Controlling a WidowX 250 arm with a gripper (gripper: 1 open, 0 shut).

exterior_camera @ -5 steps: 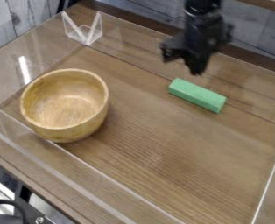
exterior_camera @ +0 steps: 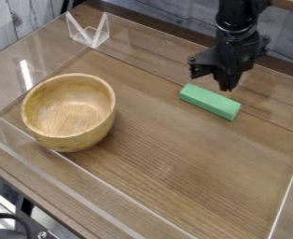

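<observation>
The black gripper (exterior_camera: 206, 69) is at the upper right, just above and behind a light green block (exterior_camera: 210, 101) lying on the wooden table. Its fingers point down and appear close together, with nothing visible between them. From this view it looks apart from the block, though its exact height is unclear.
A tan wooden bowl (exterior_camera: 69, 105) sits on the left. A clear plastic object (exterior_camera: 90, 30) stands at the back left. The middle and front of the table (exterior_camera: 174, 177) are clear. Grey walls edge the back of the table.
The gripper was blurred and further left and back about a second ago; it is now to the right, behind the green block. The block looks unmoved.
</observation>
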